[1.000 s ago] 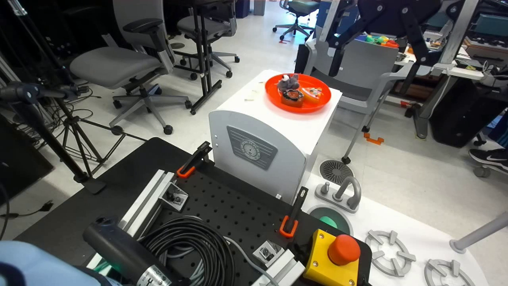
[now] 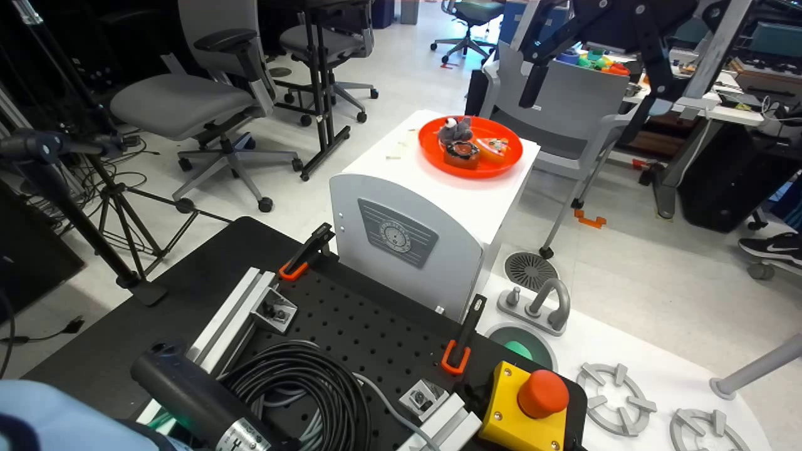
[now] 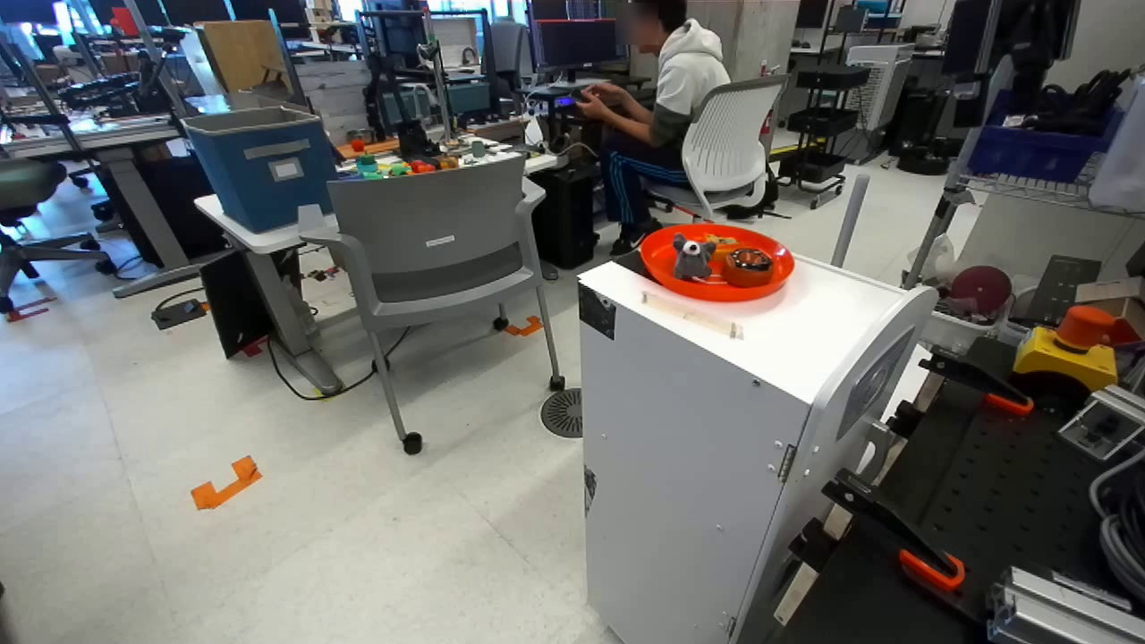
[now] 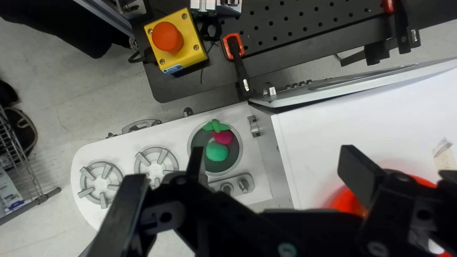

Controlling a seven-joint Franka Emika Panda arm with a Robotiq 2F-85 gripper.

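My gripper (image 2: 580,123) hangs high at the upper right of exterior view 1, its black fingers spread apart and nothing between them. From the wrist camera, one finger (image 4: 358,169) looms over the white cabinet top. The grey sink bowl (image 4: 197,147) holds a green rounded item (image 4: 217,151) and a crimson toy (image 4: 223,137) with green leaves. On the cabinet (image 3: 687,451), a red plate (image 3: 674,238) carries a grey plush animal (image 3: 693,258), a brown round item (image 3: 748,265) and an orange, partly hidden piece (image 3: 720,245).
A faucet (image 2: 557,304) rises beside the sink, with two burners (image 2: 616,399) farther along the white counter. A yellow emergency-stop box (image 2: 524,409) and orange-tipped clamps (image 2: 456,354) line the black table. A grey chair (image 3: 440,236) stands behind the cabinet. Bare cabinet top surrounds part of the plate.
My gripper has risen slightly in exterior view 1, with its fingers still apart. The plate, its items and the sink have stayed in place.
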